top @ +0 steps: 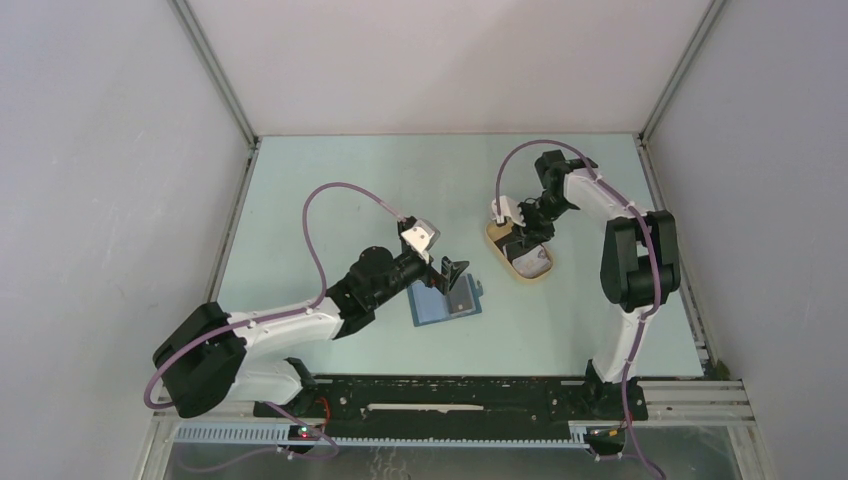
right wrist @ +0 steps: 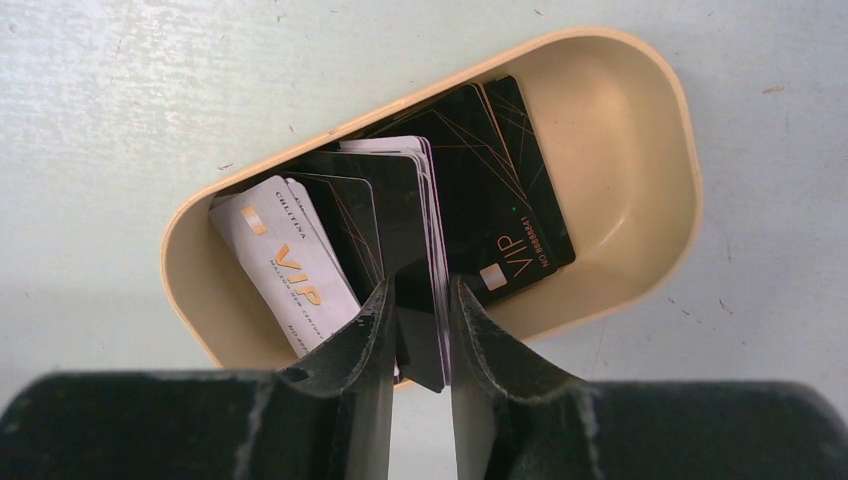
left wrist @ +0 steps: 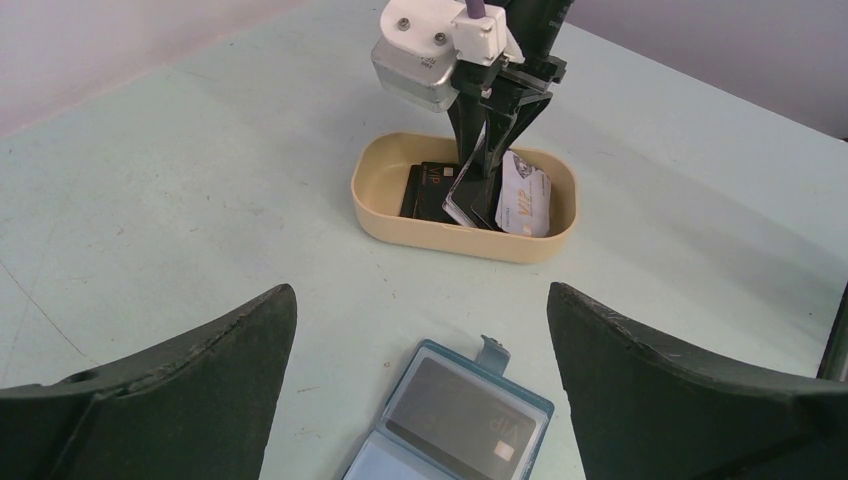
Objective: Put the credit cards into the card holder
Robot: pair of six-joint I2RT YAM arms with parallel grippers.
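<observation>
A beige tray (right wrist: pixel 620 220) holds black VIP cards (right wrist: pixel 500 200) and white ones (right wrist: pixel 280 260). My right gripper is down in it, its fingers on either side of a tilted stack of cards (right wrist: pixel 400 220); whether it grips them is unclear. The blue-grey card holder (left wrist: pixel 450 410) lies on the table with a dark card section bearing VIP lettering. My left gripper (top: pixel 445 270) hangs over the holder, open, nothing between its fingers.
The table (top: pixel 320 210) is clear at the back left and along the front right. Pale walls stand round it.
</observation>
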